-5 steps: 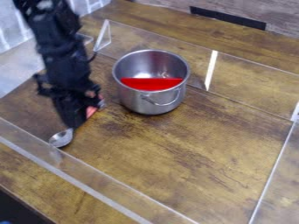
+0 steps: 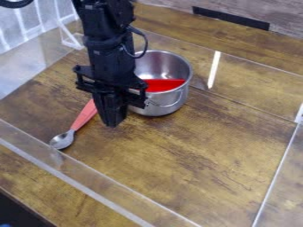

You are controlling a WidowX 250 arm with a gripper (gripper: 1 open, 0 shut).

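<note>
My black gripper [image 2: 112,108] hangs at the centre left, pointing down in front of a steel pot [image 2: 166,71] that holds something red [image 2: 161,85]. Whether its fingers are apart or closed is hard to make out. Left of and below the gripper, a spoon with a red handle [image 2: 84,113] and a metal bowl end [image 2: 63,139] lies on the wooden table [image 2: 201,168]; the arm hides part of the handle.
Clear panels or walls run along the left, front and right edges of the table. A white strip [image 2: 214,69] stands right of the pot. The table's middle and right are bare.
Since a second ago my gripper has moved right, away from over the spoon to in front of the pot. In the last second it has shifted, with the pot and spoon unmoved.
</note>
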